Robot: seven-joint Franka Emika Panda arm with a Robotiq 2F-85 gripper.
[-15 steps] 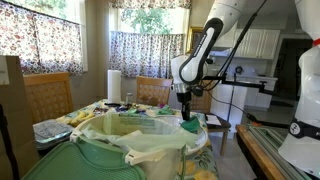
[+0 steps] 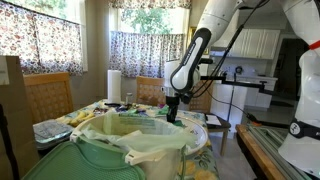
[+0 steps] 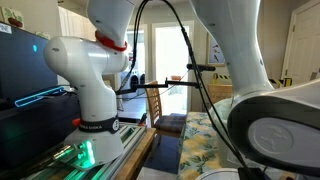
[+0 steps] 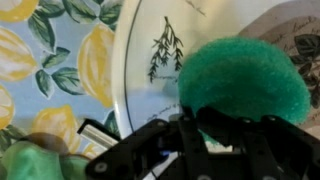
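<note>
A green scrubbing sponge (image 4: 245, 80) fills the right of the wrist view, its near edge at the fingertips. My gripper is shut on that edge. Below the sponge lies a white plate (image 4: 150, 85) with a printed herb sprig and a rim on the left; whether the sponge touches it I cannot tell. Exterior view 1 has the gripper (image 2: 175, 110) low over the table, behind the bag-lined bin. The second exterior view mostly hides the fingers behind the arm.
A lemon-patterned tablecloth (image 4: 65, 75) covers the table. At the wrist view's lower left lies green cloth-like material (image 4: 28, 160). A bin lined with a pale green bag (image 2: 150, 143) stands in front, with a green tub (image 2: 90, 160) beside it. A paper towel roll (image 2: 114, 85) stands farther back.
In exterior view 1 the gripper has shifted left and lower. The green sponge, visible beneath it earlier, is now mostly hidden there.
</note>
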